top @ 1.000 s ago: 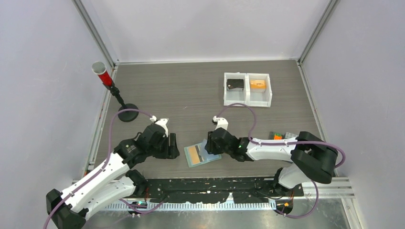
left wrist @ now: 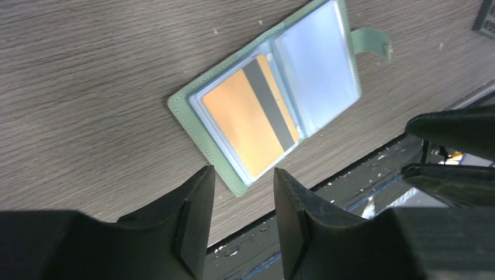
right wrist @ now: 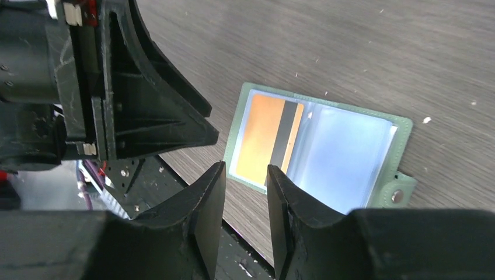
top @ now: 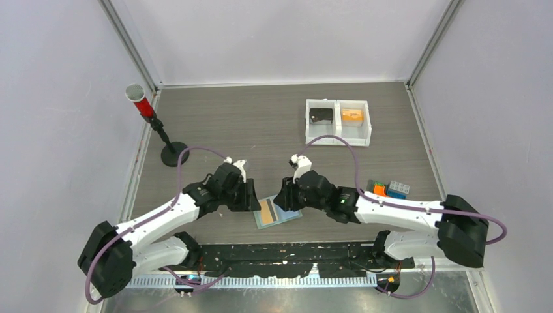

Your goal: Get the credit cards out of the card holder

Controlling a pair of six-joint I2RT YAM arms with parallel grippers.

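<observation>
The card holder (top: pixel 265 221) lies spread open on the table between both arms, green-edged with pale plastic sleeves. An orange card with a dark stripe sits in its left half; in the right wrist view that orange card (right wrist: pixel 261 137) is on the near-left side of the holder. A whitish-blue sleeve (right wrist: pixel 341 154) fills the other half. My left gripper is part open over the holder's lower edge, nothing between its fingers. My right gripper, also parted and empty, hovers over the holder's whitish-blue sleeve.
A white two-part box (top: pixel 338 141) with a black and an orange item stands at the back right. Toy bricks (top: pixel 390 189) lie near the right arm, and a black stand with a red cup (top: pixel 141 104) is at the left. The table's back middle is clear.
The left gripper has moved right, to the holder's left edge. The right gripper went a little left over the holder's right part. The holder stays put.
</observation>
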